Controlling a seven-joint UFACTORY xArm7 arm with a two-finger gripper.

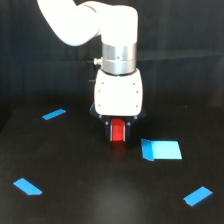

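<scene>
A small red block (118, 130) stands below the white hand near the middle of the camera view. My gripper (118, 132) points straight down, one dark finger on each side of the block. Its fingers appear to be pressed against the block, so it looks shut on it. Part of the block's top is hidden by the hand, and whether its underside touches the table cannot be made out.
Just right of the gripper lies a light blue square (166, 150) on the dark table (100, 185). Blue tape strips mark the table at the back left (54, 114), front left (27, 187) and front right (198, 196). The front middle is clear.
</scene>
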